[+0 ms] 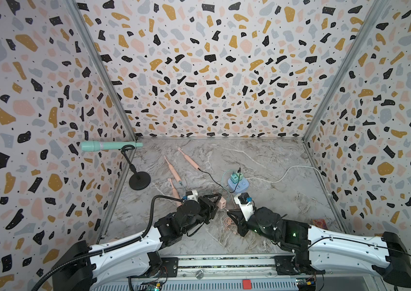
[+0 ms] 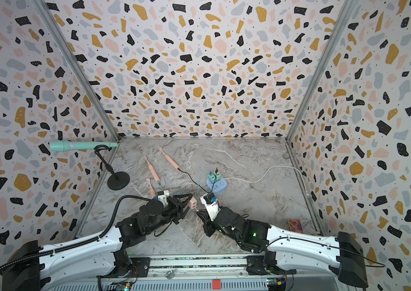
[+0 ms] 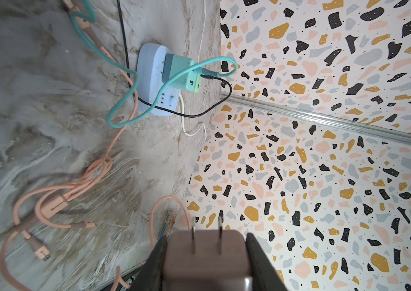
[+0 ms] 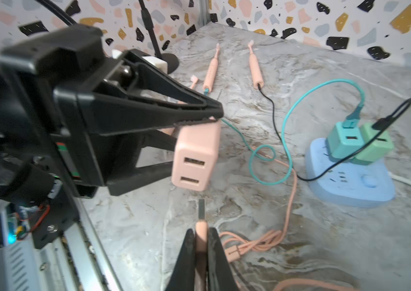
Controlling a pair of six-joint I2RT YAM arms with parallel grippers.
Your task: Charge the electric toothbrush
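A pink charger (image 4: 196, 145) hangs above the table, with my left gripper shut on it, two USB ports facing the right gripper. In the left wrist view its prongs show above its body (image 3: 207, 257). My right gripper is shut on a pink cable's USB plug (image 4: 200, 230), its metal end just short of and below the charger. A blue power strip (image 4: 346, 184) holds a teal charger (image 4: 343, 141) and a green charger (image 4: 379, 147). Pink toothbrushes (image 1: 189, 157) lie at the back left; coiled pink cable (image 3: 94, 175) lies on the marble table.
A black stand (image 1: 139, 180) with a mint tube (image 1: 103, 145) is at the left. A red box (image 2: 295, 225) lies at the right front. A white cord (image 1: 283, 176) runs right from the strip. The back right table is largely clear.
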